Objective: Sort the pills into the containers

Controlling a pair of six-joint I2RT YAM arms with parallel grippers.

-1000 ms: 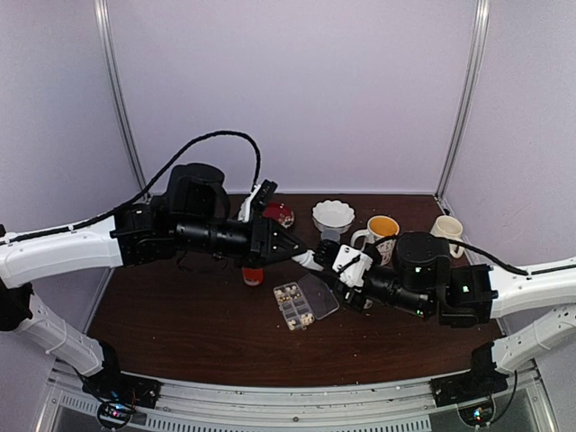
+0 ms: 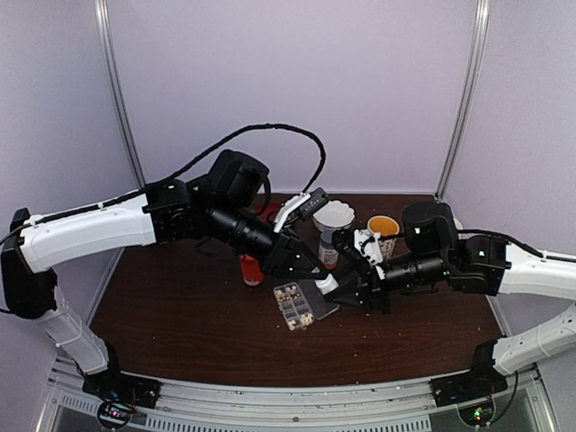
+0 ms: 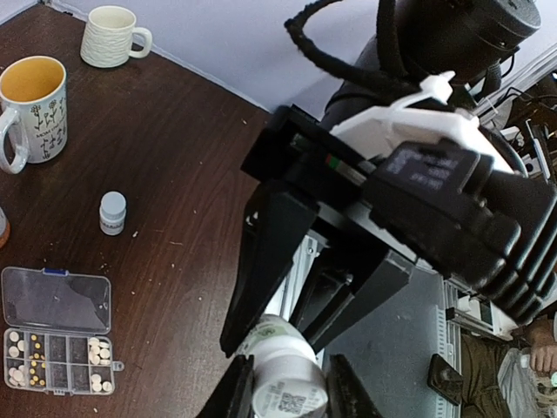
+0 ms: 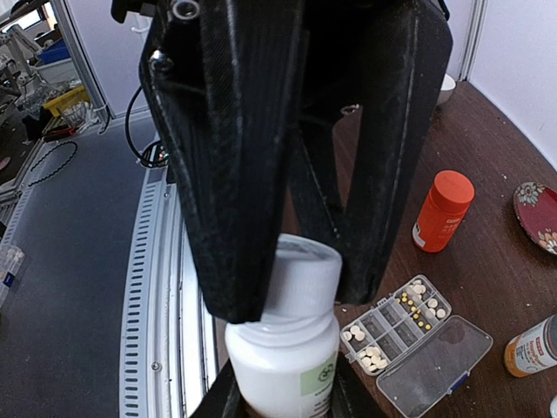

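Note:
A white bottle (image 4: 291,361) with a green label patch is held between both grippers above the table. My right gripper is shut on its body, while my left gripper is shut on the white cap (image 3: 287,399), on which a square code shows. I cannot tell whether the cap turns or is loose. Below, the clear pill box (image 2: 293,308) lies with its lid (image 3: 57,298) opened flat. White and yellow pills (image 3: 36,359) fill some compartments; others are empty.
A red-orange bottle (image 4: 443,211) stands behind the box, with a small white bottle (image 3: 112,213) to its right. Farther back are a white bowl (image 2: 334,215), a floral mug (image 3: 39,111) and a cream mug (image 3: 113,37). The table's front is clear.
Both grippers have shifted to the right and lower with the bottle between them. The left arm has moved the most and now hides more of the back of the table.

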